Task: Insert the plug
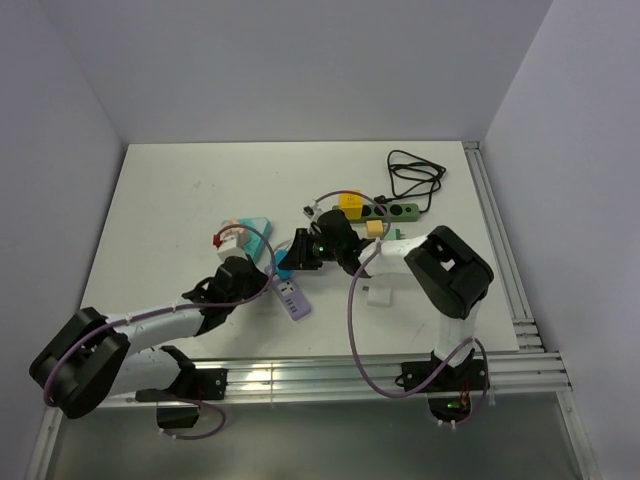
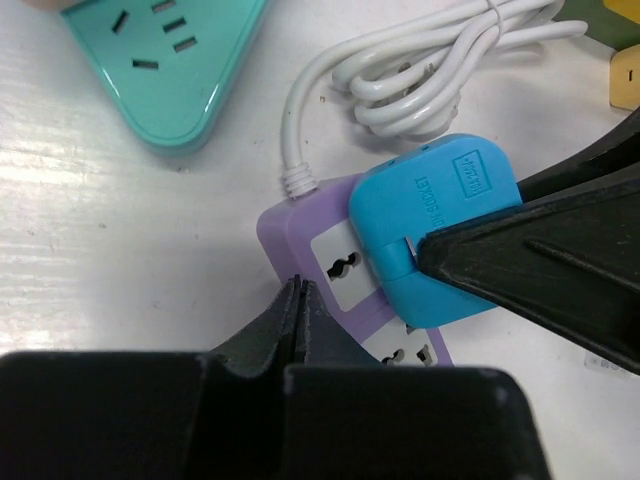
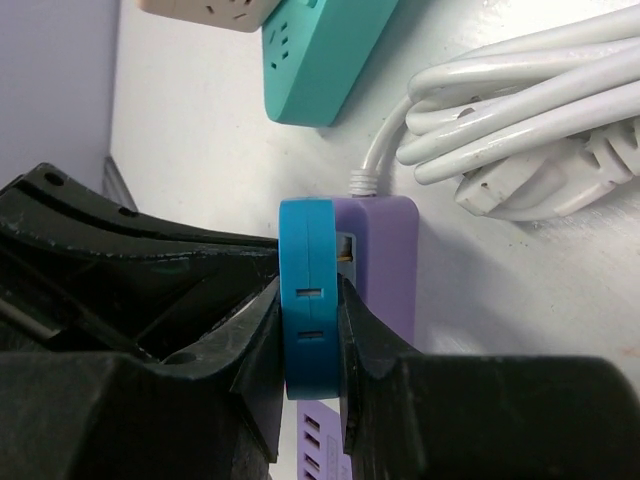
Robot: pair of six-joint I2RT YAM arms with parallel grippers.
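A blue plug adapter (image 2: 420,190) is held in my right gripper, shut on it, over the upper socket of the purple power strip (image 2: 300,240); whether its pins are in is hidden. In the top view the strip (image 1: 292,297) lies near the table's middle, with my right gripper (image 1: 296,252) above its upper end. My left gripper is shut, nothing showing between its fingers, beside the strip's left side.
A teal socket block (image 2: 165,90) lies behind, a coiled white cable (image 2: 420,75) beside it. A green strip (image 1: 400,212) with yellow adapters, a black cable (image 1: 415,175) and a white block (image 1: 380,297) are at right.
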